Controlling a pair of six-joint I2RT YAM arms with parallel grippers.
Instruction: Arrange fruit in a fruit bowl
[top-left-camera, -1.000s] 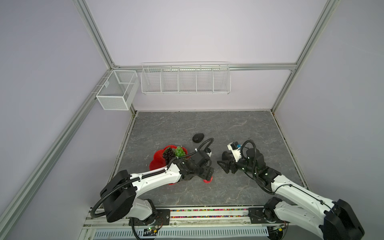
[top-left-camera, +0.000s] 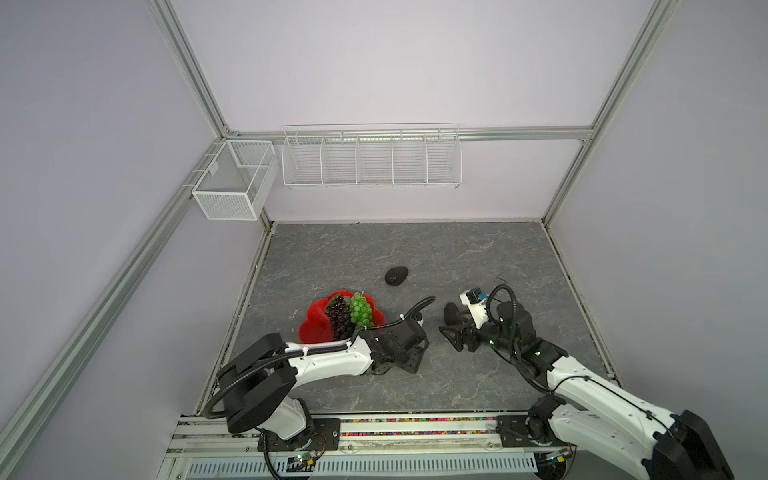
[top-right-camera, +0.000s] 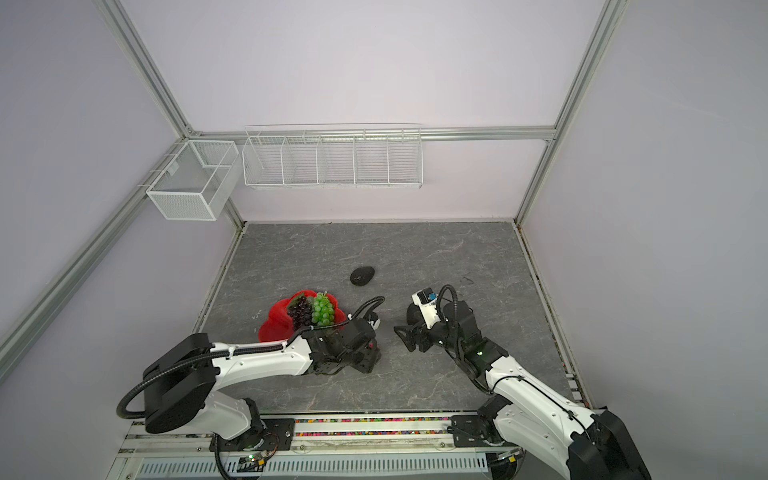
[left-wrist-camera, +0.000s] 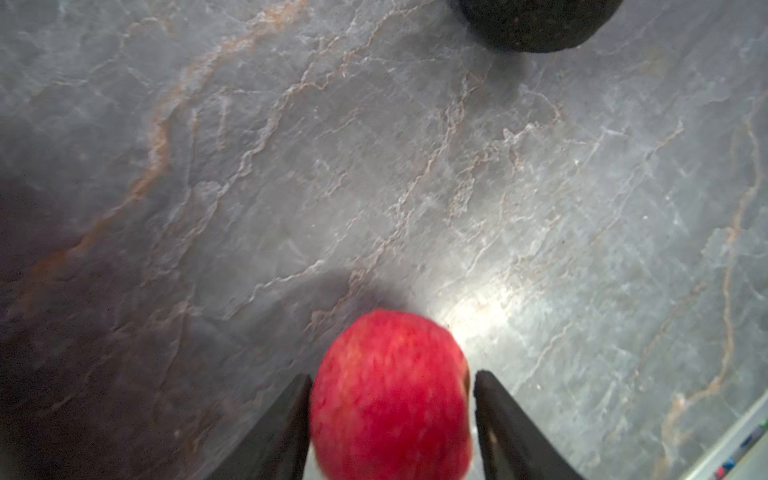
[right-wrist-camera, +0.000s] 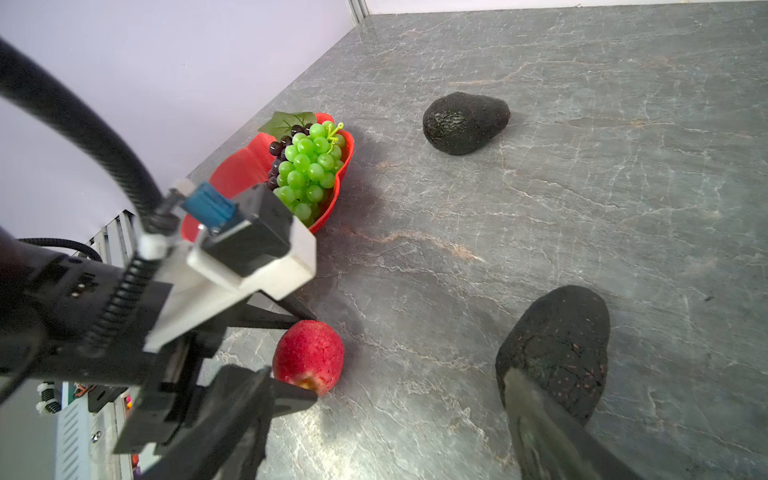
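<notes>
A red fruit bowl (top-left-camera: 313, 328) holds dark grapes (top-left-camera: 340, 316) and green grapes (top-left-camera: 361, 310). My left gripper is low over the table with a red apple (left-wrist-camera: 388, 376) between its part-open fingers; whether they grip it is unclear. It blocks the apple in the top views. My right gripper stands open beside a dark avocado (right-wrist-camera: 560, 336), which sits in front of its fingers. A second avocado (right-wrist-camera: 464, 121) lies further back, right of the bowl.
Two white wire baskets (top-left-camera: 369, 158) (top-left-camera: 228, 204) hang on the walls above the table. The back and right of the grey table (top-left-camera: 480, 248) are mostly clear.
The left arm has shifted and lowered over the apple, which is now covered in the top left view. The right arm moved slightly right.
</notes>
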